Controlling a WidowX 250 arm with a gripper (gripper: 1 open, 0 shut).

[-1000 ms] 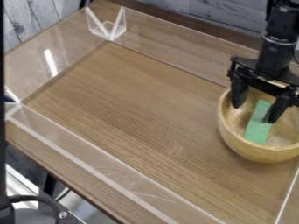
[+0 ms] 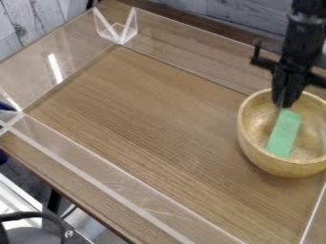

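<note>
The black gripper (image 2: pixel 283 93) is at the upper right, its lower end blurred over the back rim of a wooden bowl (image 2: pixel 289 164). A green oblong object (image 2: pixel 283 133) lies in the bowl, below the gripper and visible along most of its length. Whether anything is between the fingers is too blurred to tell.
The wooden table (image 2: pixel 140 114) is bare to the left of the bowl. A clear plastic bracket (image 2: pixel 117 29) stands at the back left. Black cables (image 2: pixel 32 217) hang off the lower left edge.
The gripper has risen and moved back from inside the bowl, uncovering more of the green object, which remains in the bowl.
</note>
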